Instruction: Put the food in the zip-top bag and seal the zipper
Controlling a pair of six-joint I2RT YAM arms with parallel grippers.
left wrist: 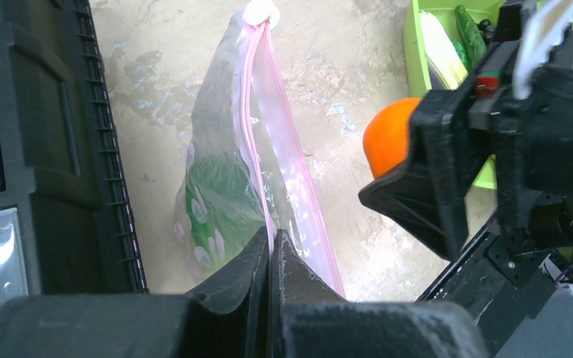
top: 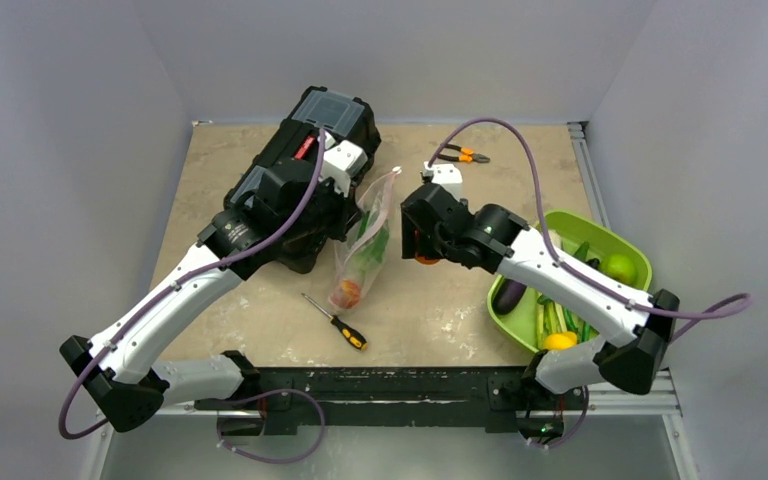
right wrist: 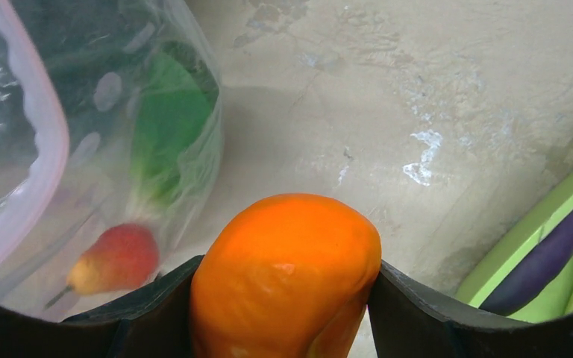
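The clear zip top bag [left wrist: 216, 160] stands with a green vegetable and a red-yellow pear [right wrist: 116, 259] inside. My left gripper is shut on one zip edge of its mouth; the other edge hangs slightly apart, and both meet at the white slider [left wrist: 261, 13]. Right of the bag, outside it, an orange pepper [right wrist: 287, 268] sits between the fingers of my right gripper, touching on both sides. In the top view the right gripper [top: 412, 238] covers most of the pepper [top: 426, 261].
A green bin [top: 643, 262] of produce, with an eggplant [top: 509, 295], stands at the right. A black toolbox stands beside the left arm. A screwdriver [top: 348, 333] lies in front of the bag, pliers [top: 470, 156] behind. Bare table lies between bag and bin.
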